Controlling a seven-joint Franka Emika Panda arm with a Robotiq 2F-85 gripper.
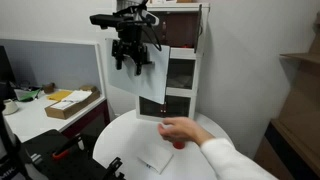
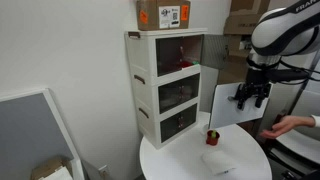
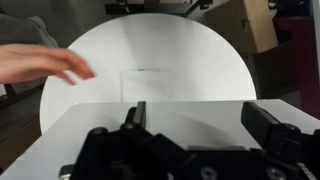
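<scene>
In exterior view 1 my gripper points downward in front of a white panel above the round table. The wrist view has its two fingers well apart, with the panel's flat white face close under them. I cannot tell whether they touch it or what supports the panel. A white sheet lies on the table. Beside the panel's lower edge stands a red cup with something yellowish-green at its top.
A person's hand reaches over the table; it shows blurred in the wrist view. The white cabinet with dark windows stands behind the table, boxes on top. A cardboard box sits at the left.
</scene>
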